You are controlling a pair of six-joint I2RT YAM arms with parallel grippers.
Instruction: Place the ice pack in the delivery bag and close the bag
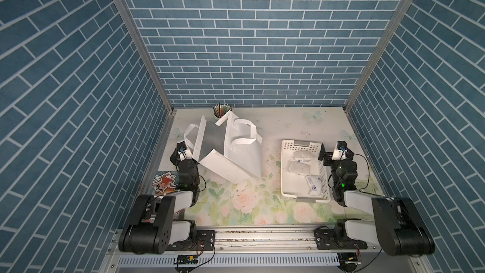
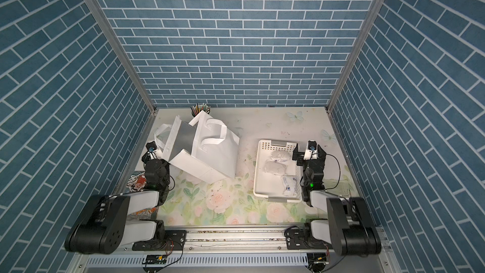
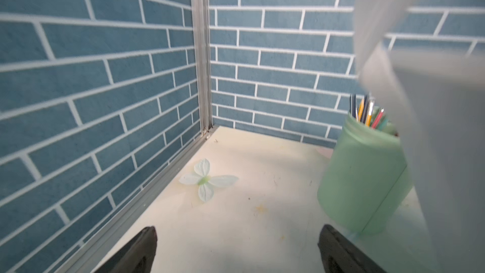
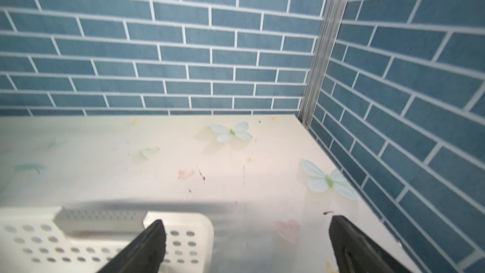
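Observation:
The white delivery bag (image 1: pixel 246 154) stands left of the table's middle, its grey-lined opening tilted toward the left and its handles loose. White ice packs (image 1: pixel 299 167) lie in the white plastic basket (image 1: pixel 284 179) on the right; one with blue print (image 2: pixel 289 185) is near the basket's front. My left gripper is open and empty, beside the bag's left side, with part of the bag blurred at the right of the left wrist view. My right gripper is also open and empty, by the basket's right edge.
A green pencil cup (image 3: pixel 366 172) holding several pencils stands behind the bag. A colourful printed sheet (image 1: pixel 164 183) lies at the left, partly under the left arm. Free table shows between bag and basket and along the back right.

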